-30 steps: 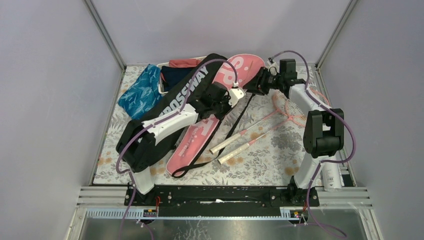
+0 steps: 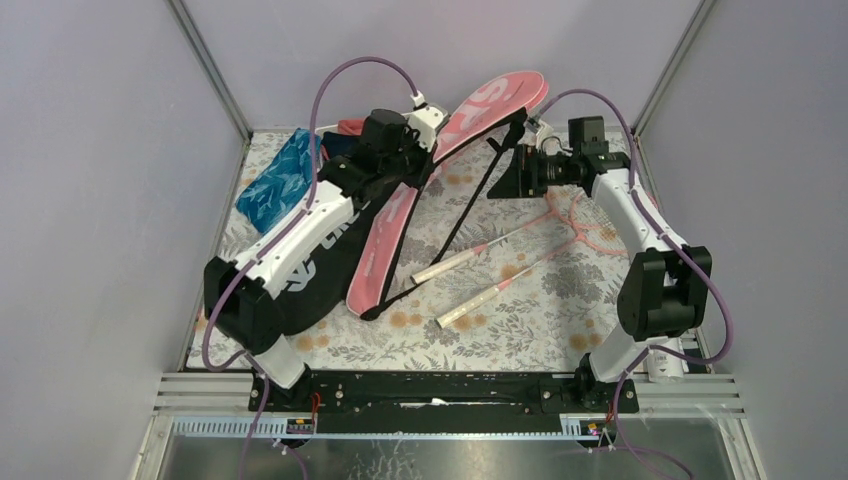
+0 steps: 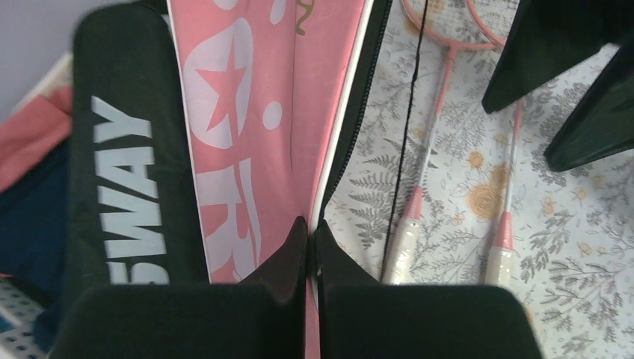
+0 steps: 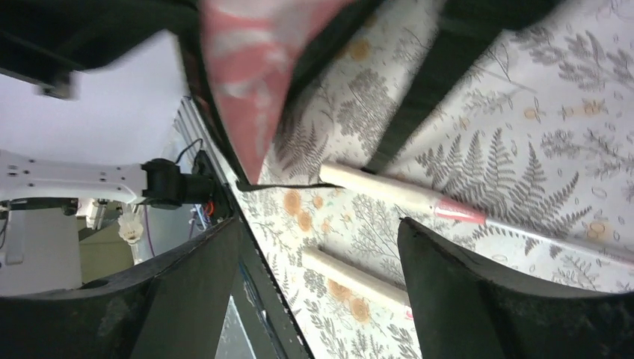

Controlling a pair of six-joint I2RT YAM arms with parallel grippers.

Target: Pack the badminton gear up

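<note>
A pink racket bag (image 2: 376, 255) with a black side and a strap hangs slantwise from front centre to back centre. My left gripper is shut on its white-piped edge near the middle. To its right, my right gripper stands open and empty above the cloth, its spread fingers (image 3: 516, 71) also showing in the left wrist view. Two rackets lie on the cloth, a nearer racket (image 2: 470, 305) and a farther racket (image 2: 447, 266), heads to the back right. A black CROSSWAY bag (image 3: 131, 149) lies left of the pink bag, partly hidden by the left arm.
A blue bag (image 2: 280, 190) sits at the back left beside a basket holding pink and dark cloth (image 2: 350, 127). A white cylinder (image 2: 664, 362) lies at the front right edge. The front right cloth is clear.
My left gripper has moved left and back, carrying the pink bag's edge leftward over the black bag. The right gripper, formerly at the bag's far part, is now apart from it.
</note>
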